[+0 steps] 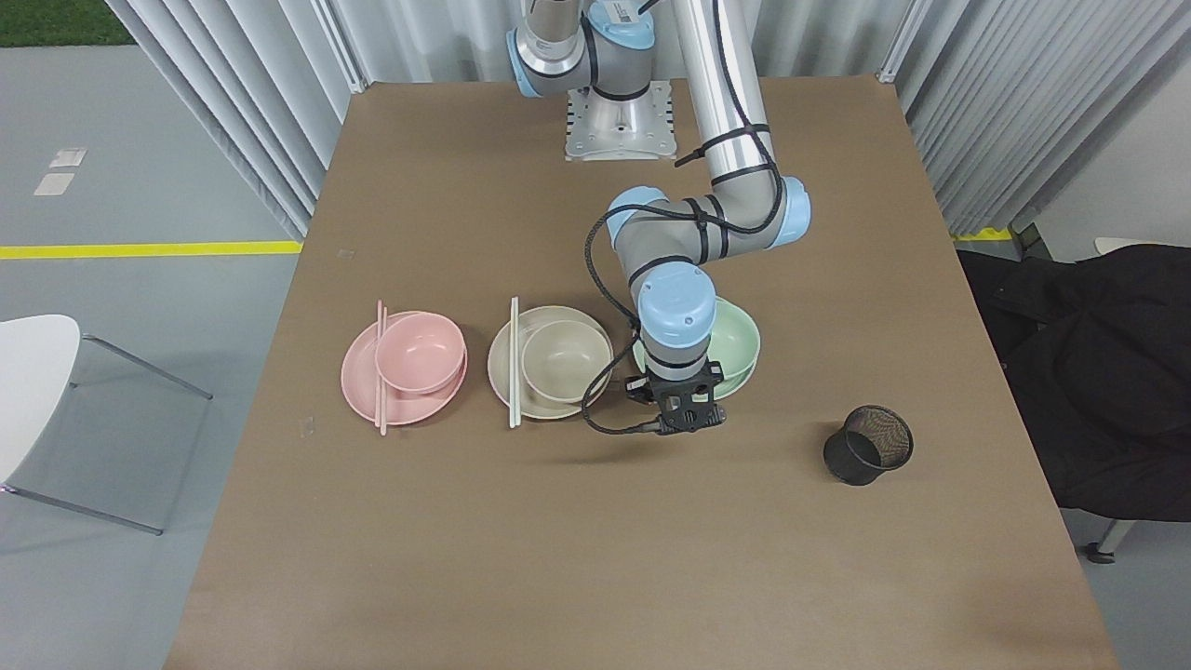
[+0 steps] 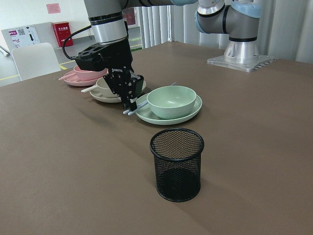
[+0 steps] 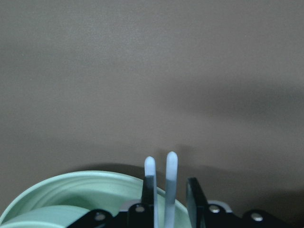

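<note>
My gripper (image 2: 131, 105) is low at the near edge of the green plate (image 2: 168, 120), beside the green bowl (image 2: 171, 103). In the wrist view two pale chopsticks (image 3: 171, 185) point forward past the fingertips; the fingers stand apart around them, with a gap at the right finger, so the gripper looks open. In the front view the arm hides much of the green set. A cream bowl (image 1: 565, 358) and plate with white chopsticks (image 1: 514, 363) lie to its left, then a pink bowl (image 1: 420, 352) and plate with pink chopsticks (image 1: 381, 380).
A black mesh cup (image 1: 867, 446) stands right of the green set, nearer the front. The front half of the table (image 1: 625, 558) is clear, as is the back around the robot's base.
</note>
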